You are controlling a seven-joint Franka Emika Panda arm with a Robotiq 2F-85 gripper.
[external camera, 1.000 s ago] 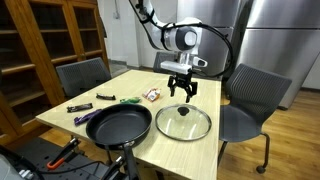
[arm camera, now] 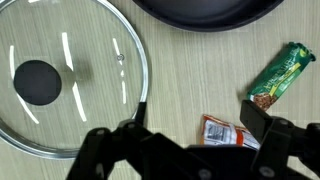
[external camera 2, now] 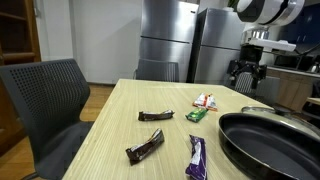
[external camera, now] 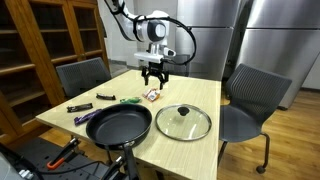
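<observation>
My gripper (external camera: 155, 82) hangs open above the table, behind the pan and lid, with nothing between its fingers. Just under it lies a red-and-white packet (external camera: 152, 95); in the wrist view this packet (arm camera: 225, 132) is partly covered by the right finger. A green packet (arm camera: 280, 75) rests farther right there. The round black pan (external camera: 118, 127) is at the table's front. Beside it, the glass lid (external camera: 195, 123) lies flat, its black knob (arm camera: 37, 82) at the left of the wrist view.
A purple packet (external camera 2: 197, 158) lies left of the pan, with two dark packets (external camera 2: 146, 147) (external camera 2: 156, 115) farther left. Chairs (external camera: 255, 110) stand beside the table. Behind the lid, the table's far right is bare.
In exterior view 1 my gripper has moved left, from above the lid's far side to above the red-and-white packet. The objects on the table have stayed put.
</observation>
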